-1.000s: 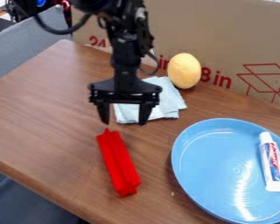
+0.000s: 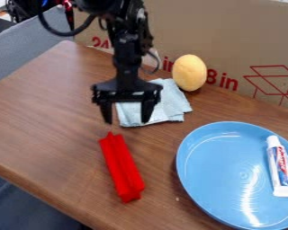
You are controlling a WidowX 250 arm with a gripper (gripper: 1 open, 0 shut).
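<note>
My black gripper (image 2: 126,111) hangs open over the middle of the wooden table, with its fingers at the left part of a folded pale cloth (image 2: 169,104). Below it a red elongated object (image 2: 121,166) lies on the table. At the right is a blue plate (image 2: 223,184) with a white toothpaste tube (image 2: 281,166) lying on its right side. A yellow egg-shaped object (image 2: 190,71) stands behind the cloth.
A cardboard panel (image 2: 243,49) closes off the back of the table. The left part of the table (image 2: 39,117) is bare. Beyond its left edge is a grey surface (image 2: 21,56).
The gripper has moved slightly to the left. The objects on the table have not moved.
</note>
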